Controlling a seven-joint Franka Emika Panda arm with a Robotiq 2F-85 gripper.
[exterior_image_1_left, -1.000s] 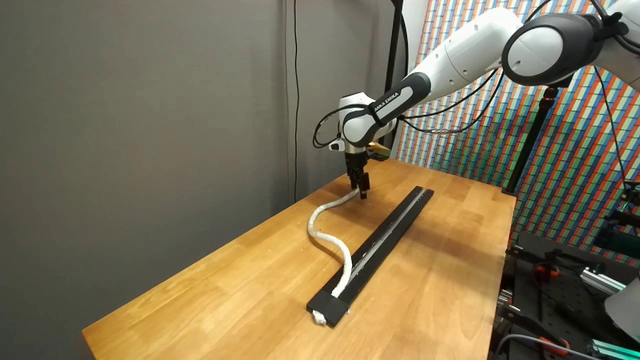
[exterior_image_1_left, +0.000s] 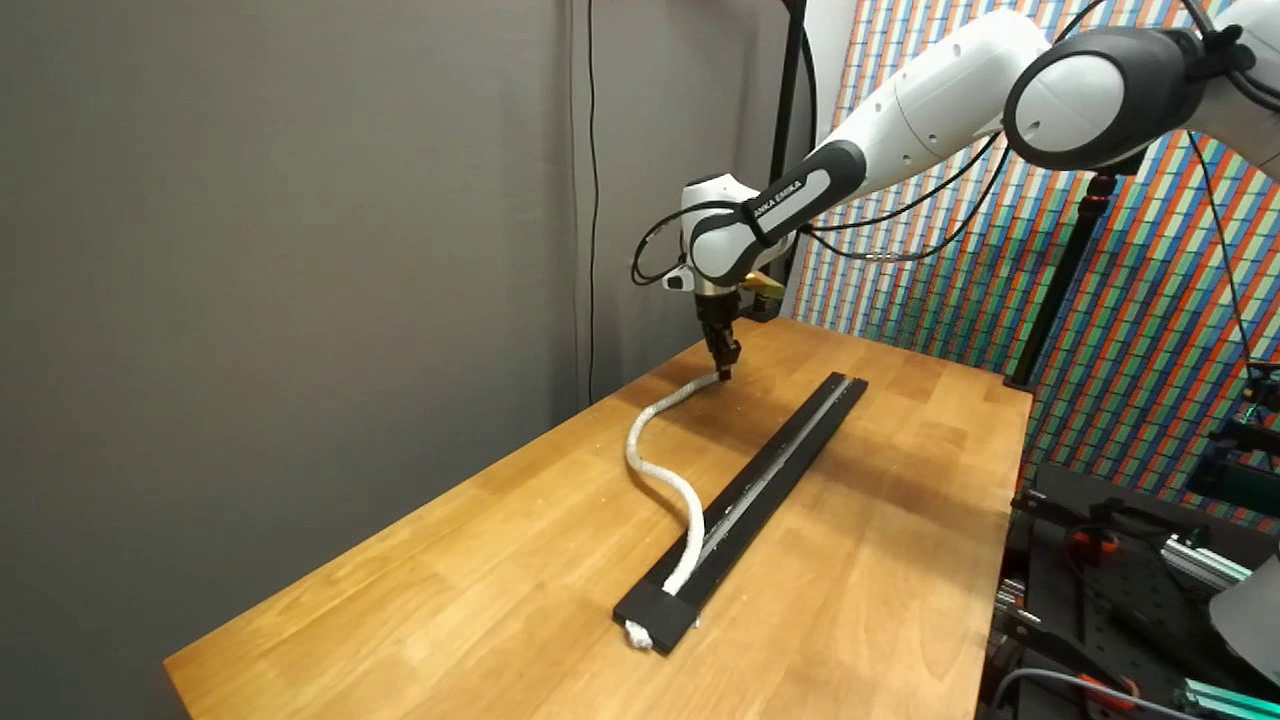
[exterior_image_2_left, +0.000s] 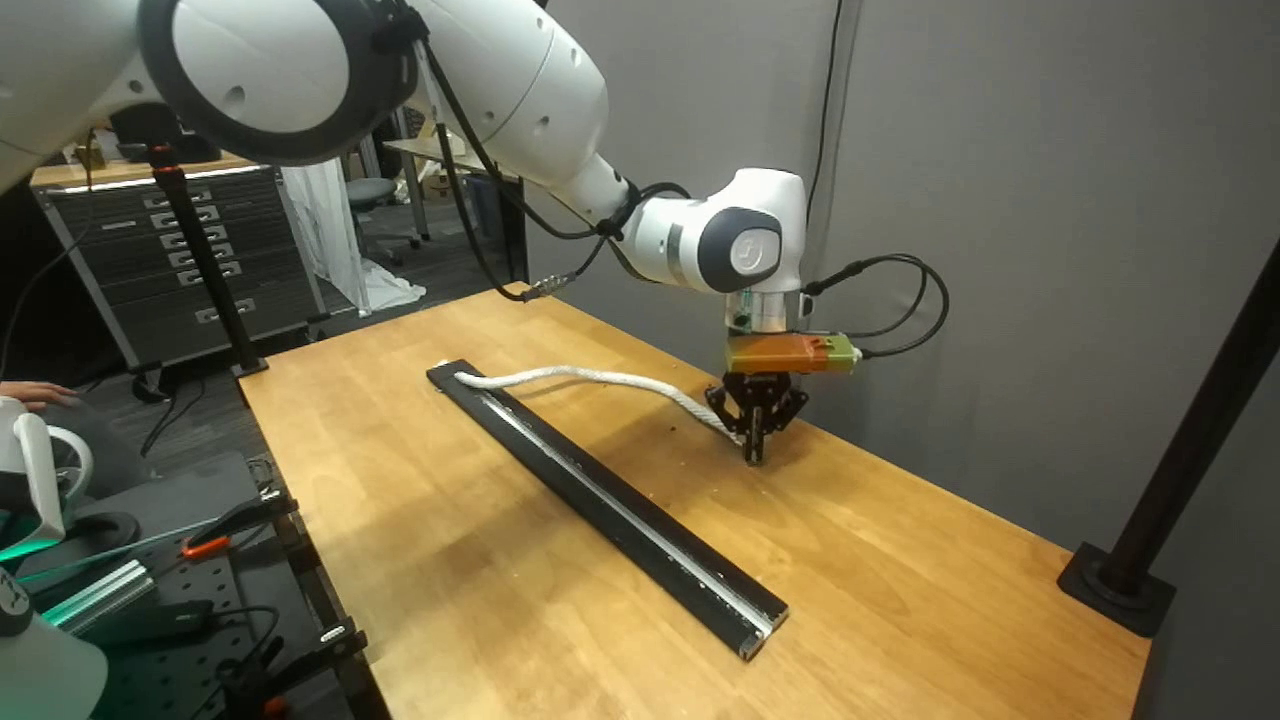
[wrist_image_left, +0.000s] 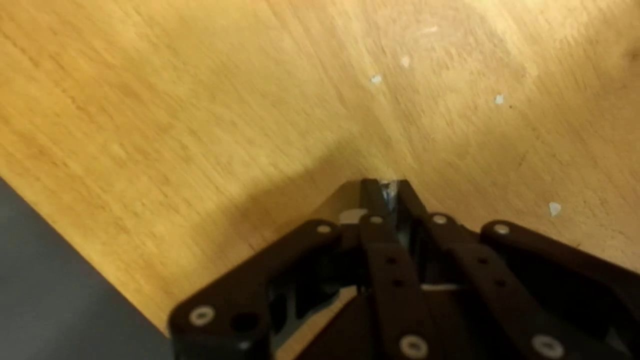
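Note:
A white rope (exterior_image_1_left: 690, 494) curves across the wooden table. Its near end passes under the black block at one end of a long black channel (exterior_image_1_left: 768, 470), which has a pale groove along its middle. The rope's far end reaches my gripper (exterior_image_2_left: 755, 451), whose fingers are closed on it near the table's wall-side edge. In the wrist view the fingertips of my gripper are close together above bare wood. The rope's tip between the fingers is mostly hidden there. Between its two ends, the rope lies outside the groove for most of its length.
The wooden table (exterior_image_2_left: 396, 516) is otherwise clear, apart from small pale flecks. A grey wall runs along the edge beside my gripper. A black post (exterior_image_2_left: 1122, 576) stands at one table corner. Tools and clamps sit on a dark bench (exterior_image_1_left: 1116, 600) beside the table.
My gripper has risen slightly and its fingers have come together on the rope's end. The rope's bend has shifted a little towards the channel.

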